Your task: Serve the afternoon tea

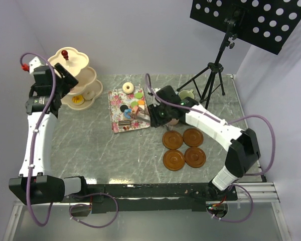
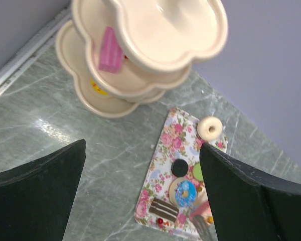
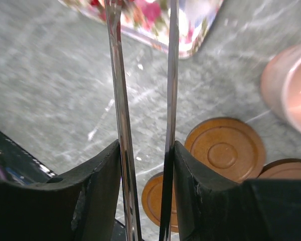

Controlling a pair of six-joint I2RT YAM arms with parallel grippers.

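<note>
A three-tier cream stand [image 1: 76, 63] at back left holds pieces, including a pink block [image 2: 111, 50]. My left gripper [image 1: 65, 80] is beside it; in its wrist view the fingers stand open and empty, facing stand and tray. A floral tray [image 1: 115, 120] holds a donut [image 2: 209, 128], dark, green and blue round treats and striped bars [image 1: 124, 123]. My right gripper [image 1: 149, 114] reaches over the tray's right part with long metal tongs held in its fingers; the tongs' tips are cut off in its wrist view.
Four brown coasters [image 1: 173, 159] lie at front right. Cups, including a pink one [image 3: 296, 90] and a green one [image 1: 186, 95], stand behind the right arm. A black music stand [image 1: 215, 68] rises at back right. The table's front-middle is clear.
</note>
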